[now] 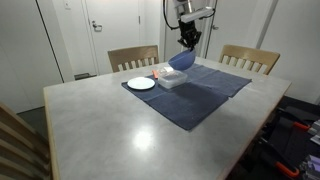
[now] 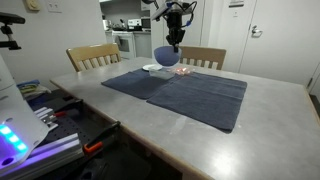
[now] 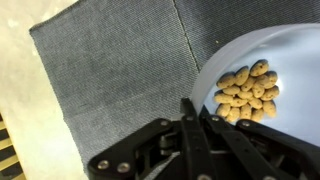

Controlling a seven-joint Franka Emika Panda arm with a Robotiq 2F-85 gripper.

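Note:
My gripper is shut on the near rim of a blue bowl [image 3: 217,62] in the wrist view. Inside the bowl lie several brown, nut-like pieces [image 3: 247,93]. Exterior view 1 shows the bowl [image 1: 183,61] raised and tilted, beside and partly above a clear plastic container [image 1: 172,78]. From the other side, the bowl [image 2: 165,57] hangs over the far part of the table below my gripper [image 2: 176,47]. What the container holds is too small to tell.
A white plate [image 1: 141,84] sits left of the container. Small orange and white items [image 1: 160,71] lie behind it. Dark cloth mats [image 1: 193,103] cover part of the table, whose left side [image 1: 90,120] is bare. Chairs [image 1: 135,57] stand around it.

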